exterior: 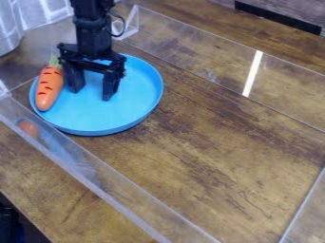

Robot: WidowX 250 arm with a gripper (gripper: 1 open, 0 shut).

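My black gripper [93,74] reaches down from the top over a blue plate [114,114], its fingers spread above and in the plate. An orange toy carrot [48,89] with a green top lies at the plate's left side, beside the gripper's left finger. Nothing shows held between the fingers.
Clear plastic walls border the wooden table [216,152] at the lower left, top and right. A white and grey patterned cloth hangs at the top left edge. The middle and right of the table are bare.
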